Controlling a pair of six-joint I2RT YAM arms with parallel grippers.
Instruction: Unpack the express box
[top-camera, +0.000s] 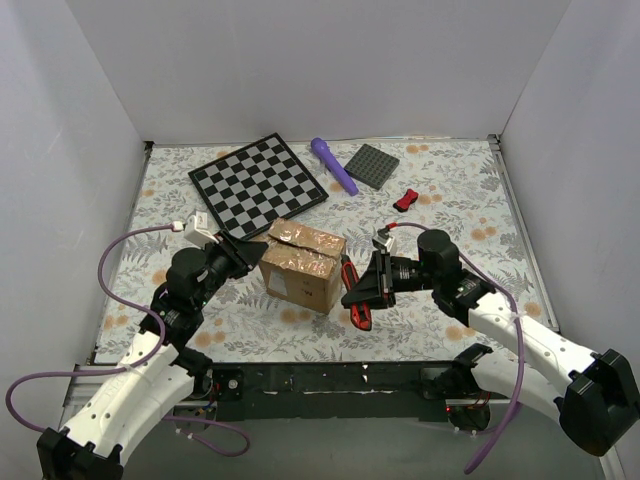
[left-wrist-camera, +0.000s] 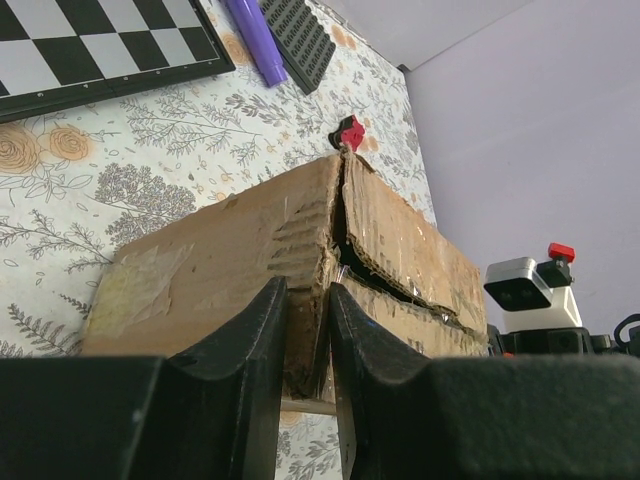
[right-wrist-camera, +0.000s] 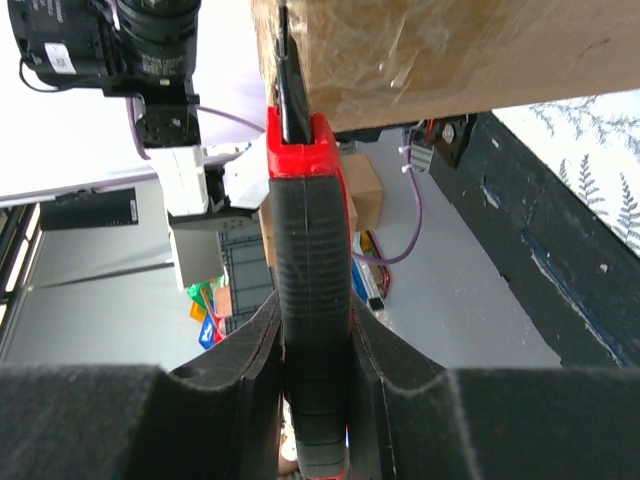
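The cardboard express box (top-camera: 302, 262) sits mid-table with clear tape over its top. A seam gapes between its top flaps in the left wrist view, beside a crumpled corner. My left gripper has its fingers on either side of that corner, cardboard filling the narrow space between them. My right gripper (top-camera: 352, 298) is shut on a red and black utility knife (right-wrist-camera: 312, 290), just right of the box. The knife's narrow dark front end (right-wrist-camera: 290, 85) overlaps the box face in the right wrist view; whether it cuts in cannot be made out.
Behind the box lie a checkerboard (top-camera: 258, 186), a purple microphone-shaped object (top-camera: 333, 166) and a dark grey grid pad (top-camera: 372, 166). A small red and black item (top-camera: 406, 200) rests farther right. Flowered cloth (top-camera: 480, 240) is otherwise bare at the right side.
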